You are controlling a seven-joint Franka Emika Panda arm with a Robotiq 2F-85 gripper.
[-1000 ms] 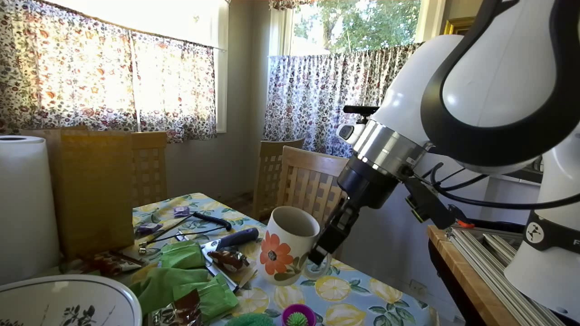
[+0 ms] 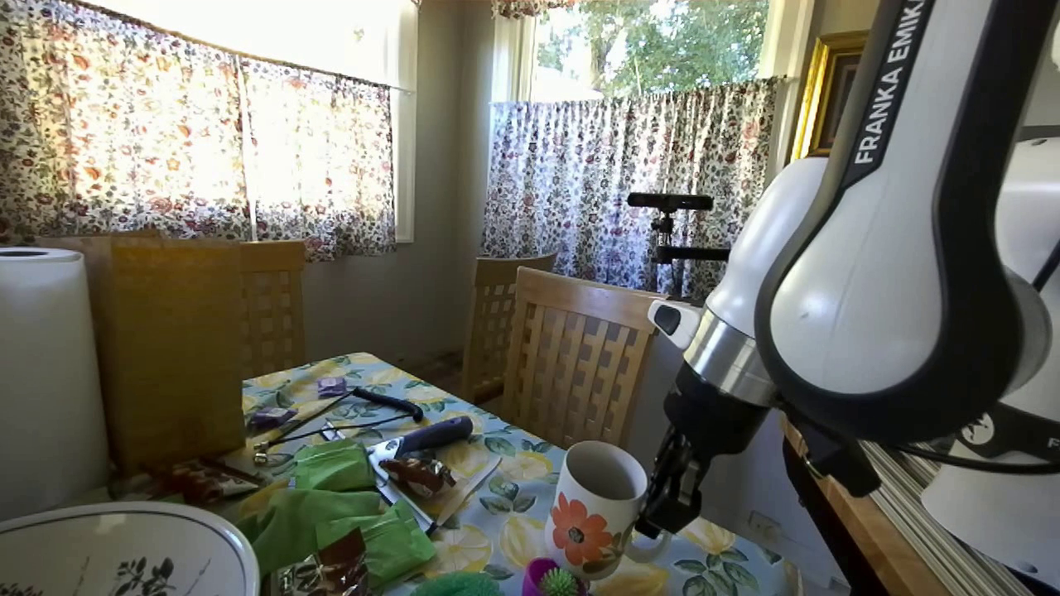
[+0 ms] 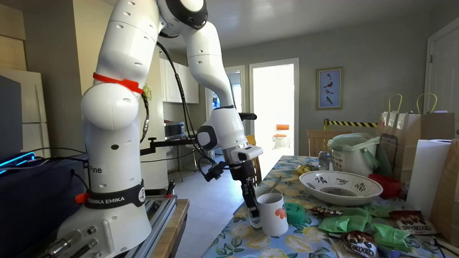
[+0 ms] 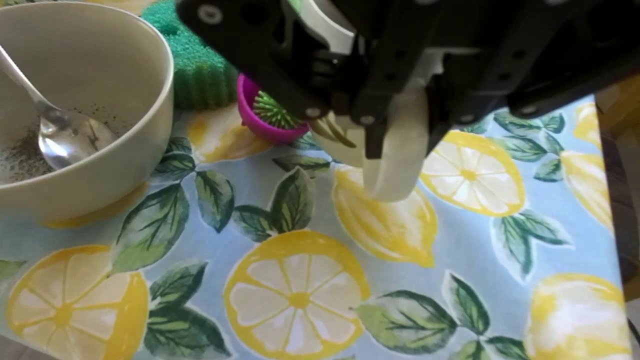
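Observation:
A white mug (image 2: 596,507) with an orange flower stands upright at the table's near right part in exterior view 1. My gripper (image 2: 663,516) is shut on its handle (image 4: 399,153), which shows between the fingers in the wrist view. Seen from exterior view 2, the mug (image 3: 274,215) is low over the tablecloth or on it; I cannot tell whether its base touches. The gripper (image 3: 254,211) comes down at a slant on the handle side. Most of the mug's body is hidden behind the fingers in the wrist view.
Close by the mug is a magenta cup (image 4: 273,114) with a green bristly thing inside, beside a green sponge-like object (image 4: 201,63). A bowl (image 4: 147,129) holds a spoon (image 4: 75,138). Wrappers (image 2: 343,516) and a knife (image 2: 437,434) lie farther off. Bare lemon-print tablecloth (image 4: 252,204) surrounds the handle.
The mug, held by its handle, has come down and shifted to the right in exterior view 1. The arm has swung with it; the magenta cup has shifted slightly to the right, and the other table items look unmoved.

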